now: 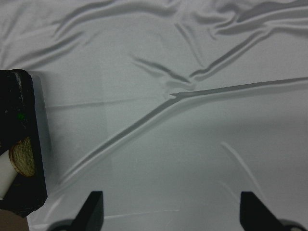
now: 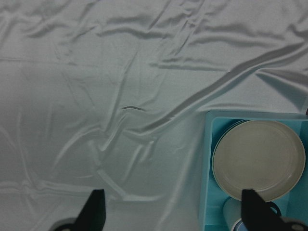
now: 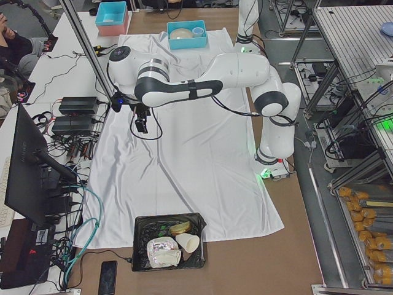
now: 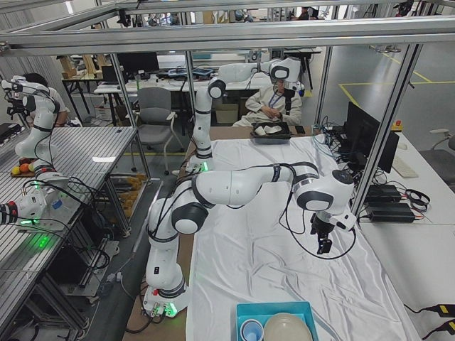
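A black lined bin (image 3: 140,243) holds bread, a white cup and crumpled packaging at one end of the white cloth (image 3: 184,166); the left wrist view shows its edge. At the other end sits a blue tray (image 2: 208,168) with a beige plate (image 2: 258,159) and a mug (image 2: 233,214). My left gripper is open above bare cloth beside the bin, nothing between its fingers. My right gripper is open above cloth beside the blue tray, empty too.
A monitor (image 3: 27,166), power boxes and cables crowd one side of the cloth. A phone (image 3: 107,276) lies by the bin. The middle of the cloth is clear.
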